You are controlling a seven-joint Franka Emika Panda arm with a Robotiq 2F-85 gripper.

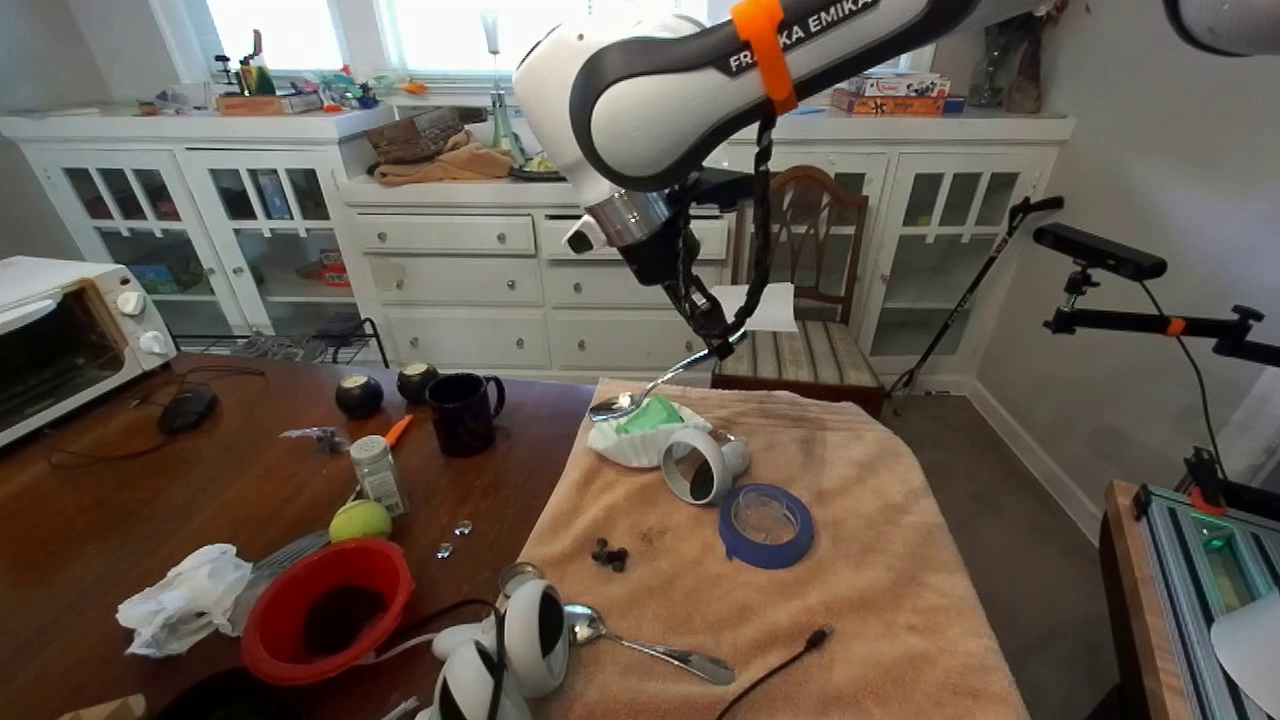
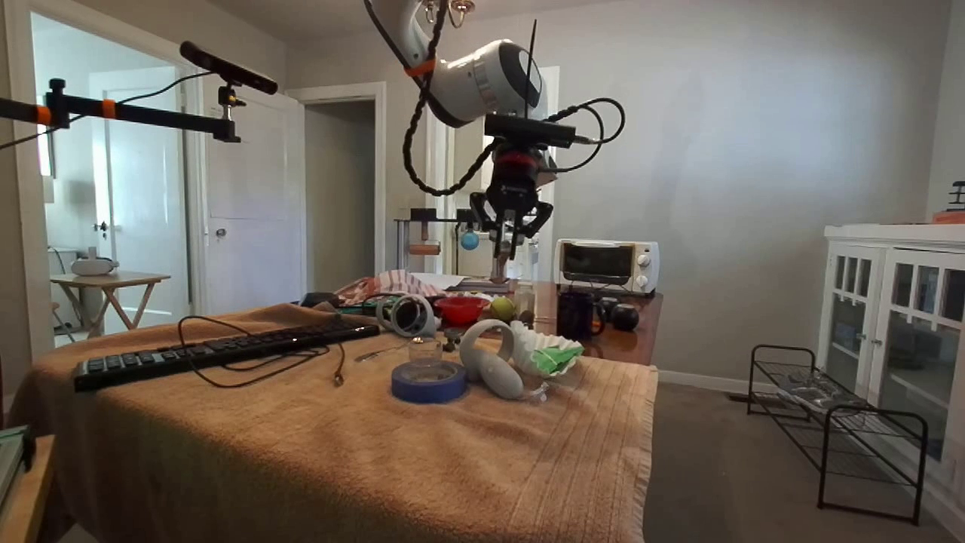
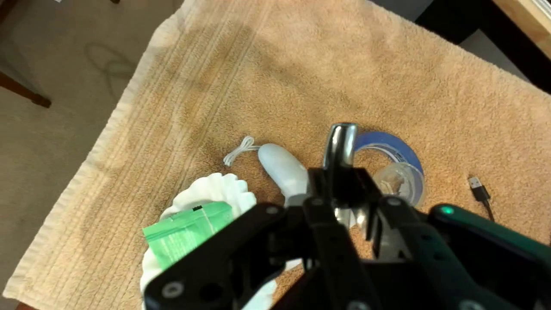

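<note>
A shiny metal spoon (image 1: 648, 390) hangs from my gripper (image 1: 721, 348), which is shut on its handle. The handle slopes down to the left, and the bowl (image 1: 615, 408) is over or beside the left edge of a white fluted dish (image 1: 636, 446); contact cannot be told. In the wrist view the handle end (image 3: 341, 142) sticks out past my gripper, and the spoon's bowl is hidden. A green packet (image 3: 191, 231) lies in the dish. In the second exterior view my gripper (image 2: 508, 249) points downward above the things on the table.
Close to the dish lie a white ring-shaped controller (image 1: 696, 466) and blue tape (image 1: 765, 526) with a clear cup in it. Another spoon (image 1: 654, 648) rests on the towel near white controllers (image 1: 534, 636). A black mug (image 1: 463, 414) stands left. The towel's right side is mostly clear.
</note>
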